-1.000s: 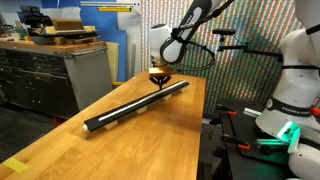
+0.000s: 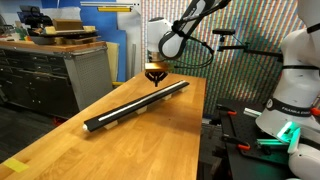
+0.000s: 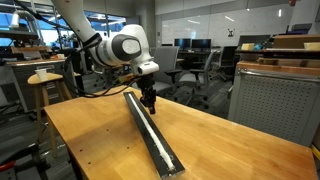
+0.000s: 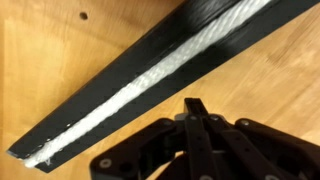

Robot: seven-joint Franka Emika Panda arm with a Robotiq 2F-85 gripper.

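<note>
A long black channel with a white rope (image 4: 145, 82) lying along its groove rests on the wooden table. In the first exterior view the channel (image 2: 130, 107) runs diagonally across the tabletop; in the second, the channel (image 3: 152, 134) stretches toward the camera. My gripper is shut, and nothing shows between its fingers. It points down beside the channel, apart from the rope in the wrist view. From outside, the gripper (image 2: 154, 83) appears near the channel's far half, on its back side. At one end in the wrist view, the rope's frayed tip (image 4: 35, 160) sticks out slightly.
The wooden table (image 2: 150, 150) is clear around the channel. A grey perforated cabinet (image 3: 272, 100) stands behind it, and a wooden stool (image 3: 45, 92) is at the left of the second exterior view. Office chairs (image 3: 200, 85) are in the background.
In the first exterior view, my arm and gripper have shifted slightly to the left. The channel and rope look unmoved.
</note>
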